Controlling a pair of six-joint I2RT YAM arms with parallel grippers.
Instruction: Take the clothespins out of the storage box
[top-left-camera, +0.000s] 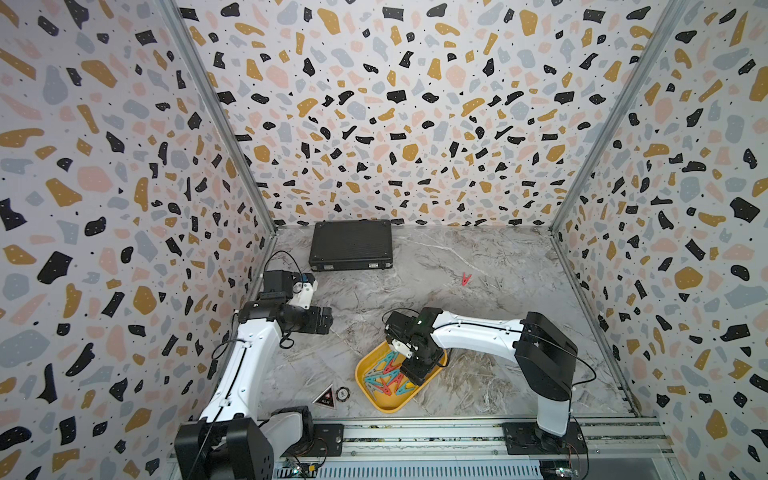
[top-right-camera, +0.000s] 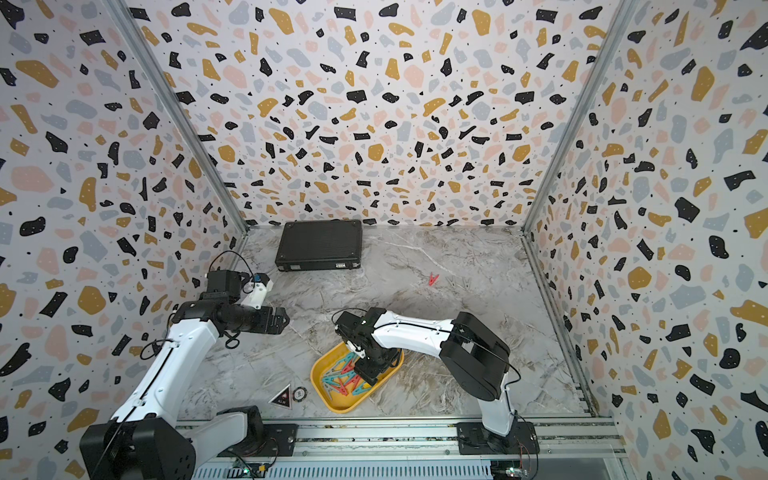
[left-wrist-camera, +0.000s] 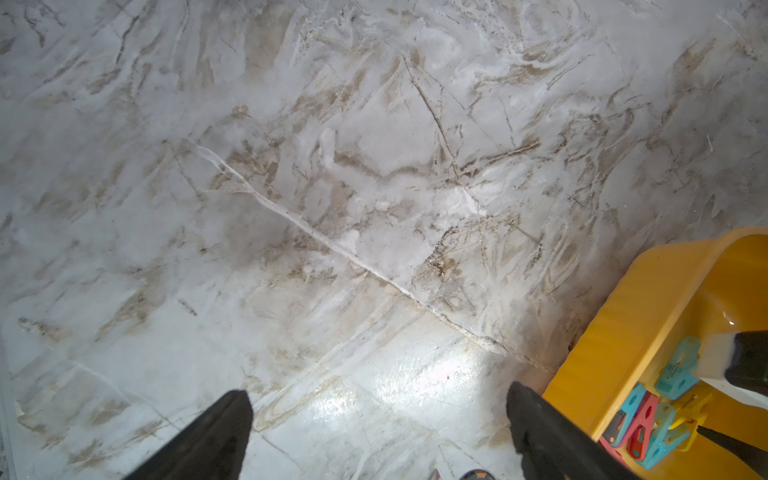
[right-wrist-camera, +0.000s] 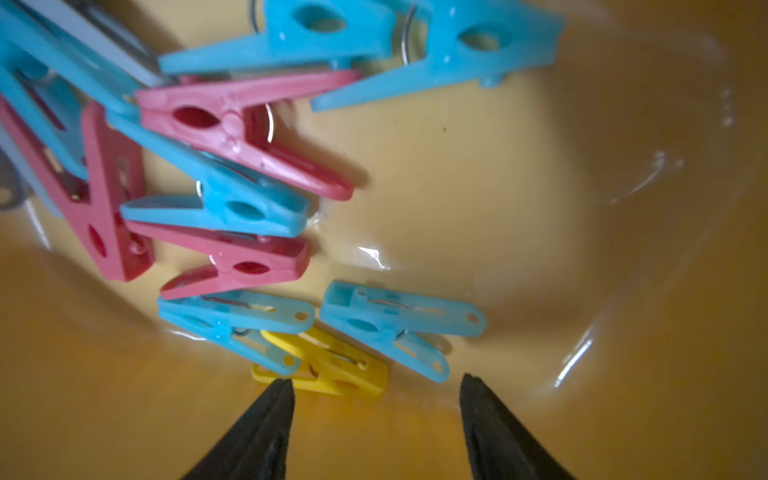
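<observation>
The yellow storage box holds several blue, red and yellow clothespins. In the right wrist view a blue clothespin and a yellow clothespin lie on its floor just beyond my open right gripper, which has nothing between its fingers. Red clothespins and more blue ones crowd the upper left of that view. One red clothespin lies alone on the table, behind the box. My left gripper stands open and empty above bare table, left of the box.
A black case sits at the back left. Near the front edge lie a dark triangular piece and a small round ring, left of the box. The table's back right is mostly free.
</observation>
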